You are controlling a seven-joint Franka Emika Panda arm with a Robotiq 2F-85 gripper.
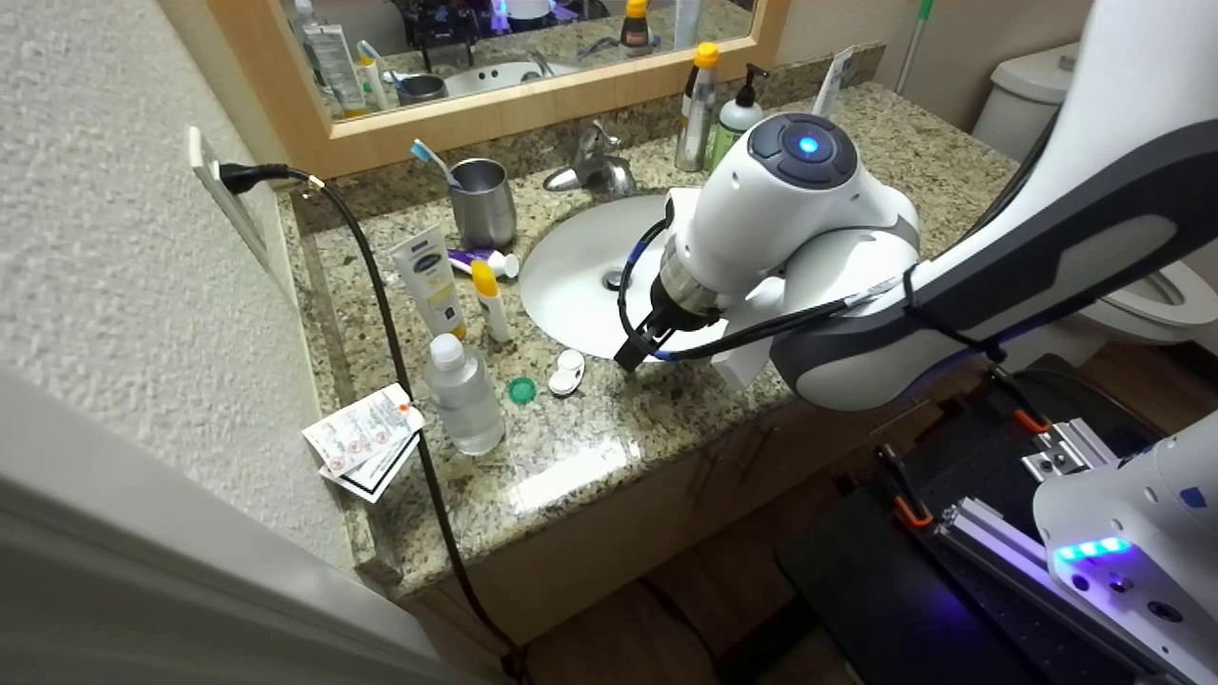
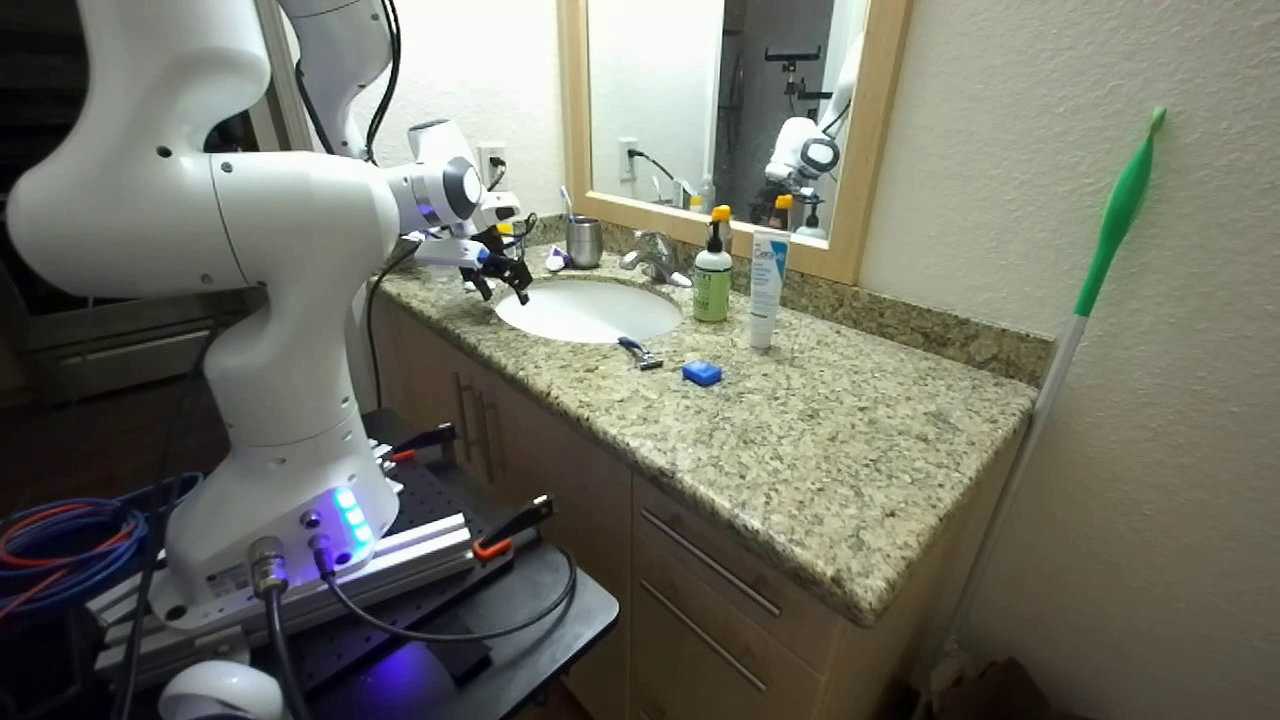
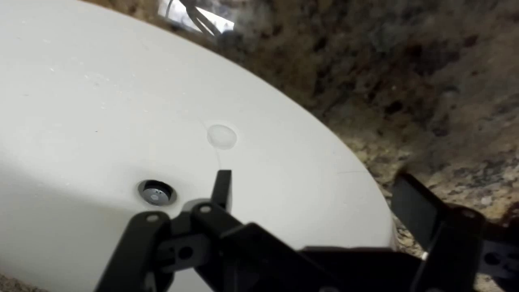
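Note:
My gripper is open above the front edge of the white sink [image 3: 97,97], its fingers wide apart and nothing between them. In the wrist view one finger [image 3: 222,190] shows over the basin and the other over the granite rim. The drain [image 3: 155,193] and a clear round spot [image 3: 221,136] lie in the bowl. In the first exterior view, a white contact lens case [image 1: 566,373] sits on the counter left of the gripper, with a green cap [image 1: 521,390] beside it. A clear bottle [image 1: 464,398] stands upright farther left.
Behind the lens case are a yellow-capped tube [image 1: 491,302], a lotion tube [image 1: 429,281] and a metal cup [image 1: 482,204]. A razor [image 2: 641,353] and blue box [image 2: 702,372] lie right of the sink; the counter's right end is clear. A black cable [image 1: 394,342] hangs at left.

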